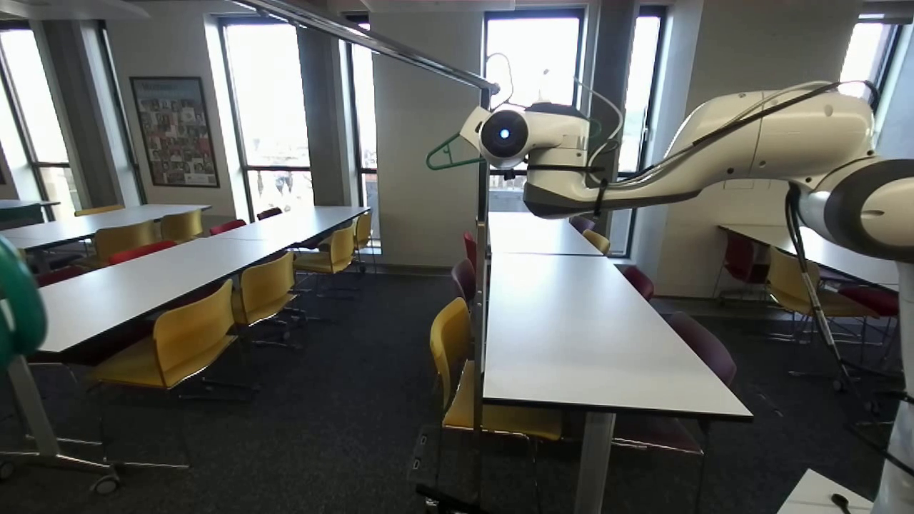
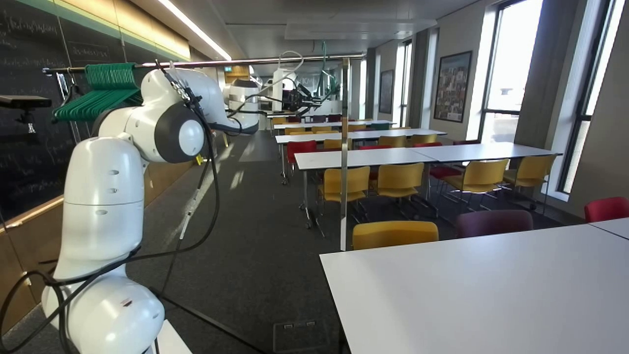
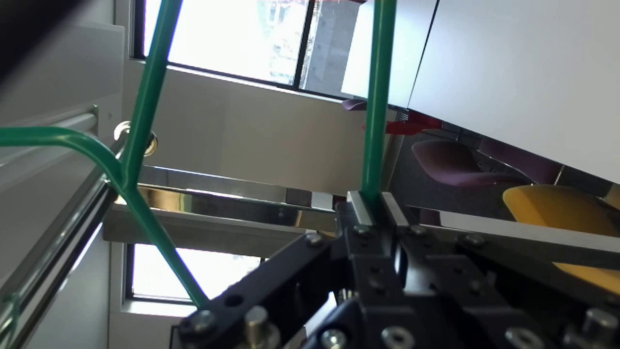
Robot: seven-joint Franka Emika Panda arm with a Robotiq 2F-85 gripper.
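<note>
A green hanger [image 3: 378, 99] runs up from between my fingers in the wrist view; my gripper is shut on its straight bar. The hanger's slanted arms and the base of its hook show at the left of that view, close in front of the metal rail [image 3: 58, 230]. Whether the hook touches the rail, I cannot tell. In exterior view 1 one corner of the hanger [image 1: 442, 163] sticks out to the left of the wrist, below the rail [image 1: 385, 51]. Exterior view 2 shows the gripper [image 2: 318, 101] near the rail's far end.
Several green hangers [image 2: 109, 88] hang bunched at the rail's other end. A metal upright [image 2: 345, 159] holds up the rail close to my gripper. White tables [image 1: 583, 325] and chairs stand below, and the air around the hanger is mostly free.
</note>
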